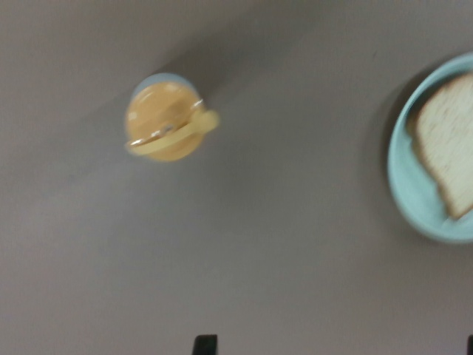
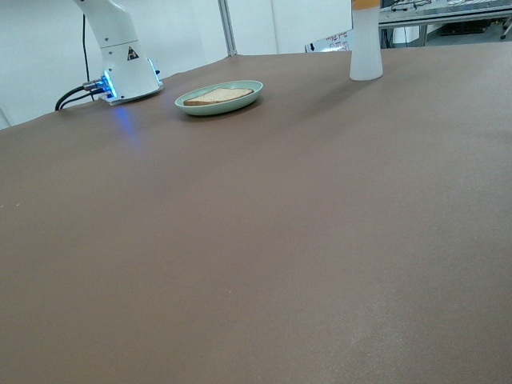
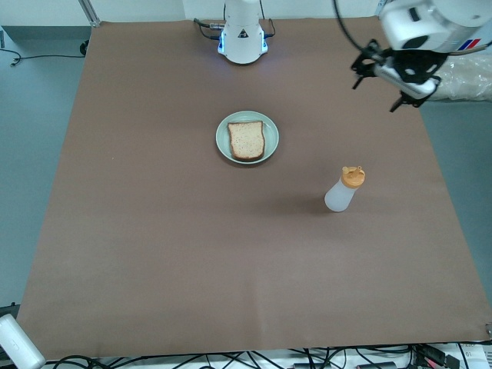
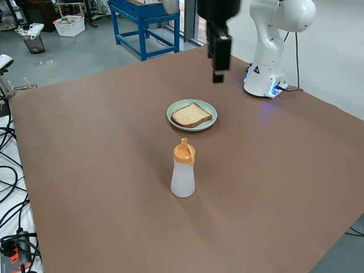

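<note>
A squeeze bottle (image 3: 342, 192) with translucent body and orange capped top stands on the brown table (image 3: 192, 254), right of and nearer than a pale green plate (image 3: 224, 142) holding a slice of bread (image 3: 247, 141). In the wrist view the bottle's cap (image 1: 164, 118) is seen from above, with the plate (image 1: 410, 185) at right. My gripper (image 3: 373, 92) hangs above the table's back right, its fingers spread open and empty, apart from both bottle and plate.
A white robot arm base (image 3: 243, 42) with cables sits at the back edge. Cables and devices line the near edge, off the table surface. The rest of the tabletop is clear.
</note>
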